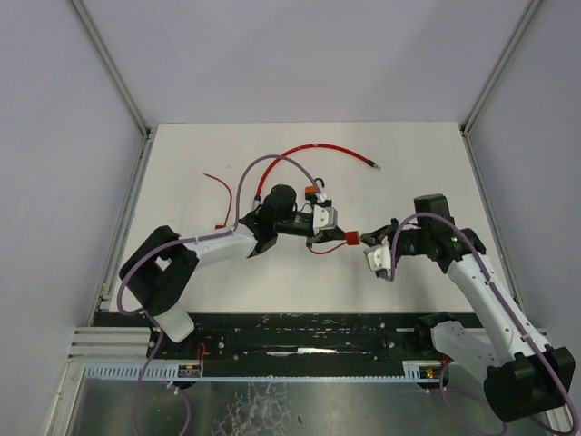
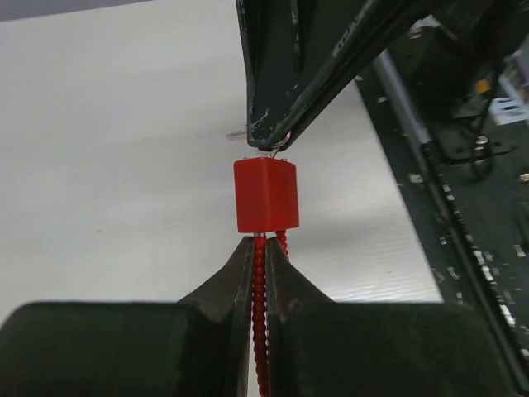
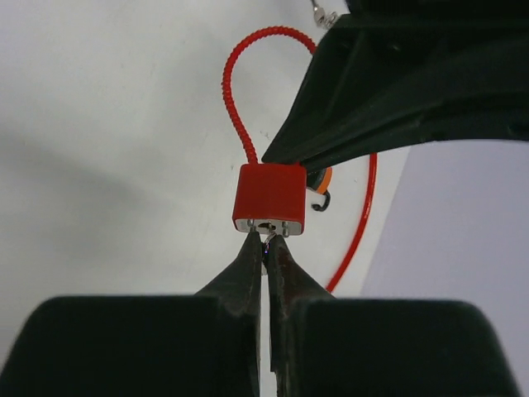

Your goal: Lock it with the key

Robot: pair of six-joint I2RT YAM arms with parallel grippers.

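A red padlock (image 1: 351,238) with a red braided cord hangs in mid-air between my two grippers, right of the table's centre. My left gripper (image 1: 338,236) is shut on the cord, which runs between its fingertips below the padlock body (image 2: 265,196). My right gripper (image 1: 364,238) is shut at the padlock's keyhole face, holding a thin silver key (image 3: 269,244) that points into the lock (image 3: 269,197); how deep it sits is unclear.
A long red cable (image 1: 322,144) arcs across the back of the white table (image 1: 182,154). A thinner red cord (image 1: 215,179) lies at the left, and small orange-and-black items (image 1: 310,191) lie behind my left gripper. The front right is clear.
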